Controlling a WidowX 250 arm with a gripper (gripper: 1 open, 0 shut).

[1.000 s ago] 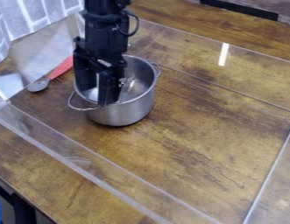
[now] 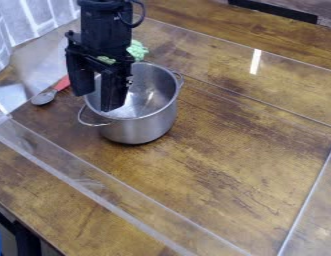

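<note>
A steel pot (image 2: 152, 125) with wire side handles stands on the wooden table, left of centre. The black robot gripper (image 2: 98, 88) hangs over the pot's left part, its fingers pointing down near the rim; whether they hold anything or stand open is hard to tell.
Behind the arm lie a green object (image 2: 138, 50) and a spoon (image 2: 44, 96) with a red handle, partly hidden. A pale sheet is at the far left. Clear panels with edges border the table. The wood (image 2: 235, 150) to the right and front is bare.
The gripper has risen and moved slightly left. The pot stands in about the same place.
</note>
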